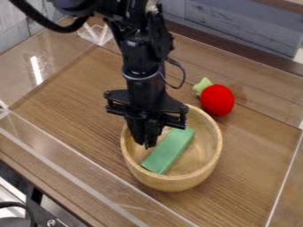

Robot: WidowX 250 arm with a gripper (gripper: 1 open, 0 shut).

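Note:
A black robot arm reaches down from the top of the camera view to a wooden bowl [190, 176] near the front centre. Its gripper [147, 140] hangs at the bowl's back-left part, with the fingers shut and nothing visible between them. A green block [168, 151] lies slanted inside the bowl, just to the right of the fingertips. Whether the fingertips touch the bowl or the block I cannot tell.
A red round object [218, 99] with a pale green piece [201, 86] beside it sits behind the bowl on the right. The wooden table is clear at the left and front right. A wall edge runs along the back.

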